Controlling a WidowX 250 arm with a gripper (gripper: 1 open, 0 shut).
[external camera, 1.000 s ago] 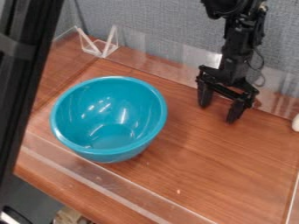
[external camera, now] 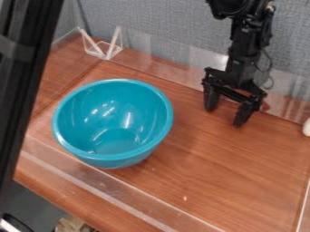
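A large turquoise bowl [external camera: 112,122] sits empty on the wooden table [external camera: 206,181], left of centre. At the back right, my black gripper [external camera: 227,109] is lowered to the tabletop with its fingers apart and pointing down, to the right of the bowl and separate from it. I see no object between the fingers, though the dark parts are hard to make out.
A white wire-like holder [external camera: 101,45] stands at the back left. A clear strip runs along the back by the grey wall. A small white object [external camera: 305,127] is at the right edge. The front right of the table is clear.
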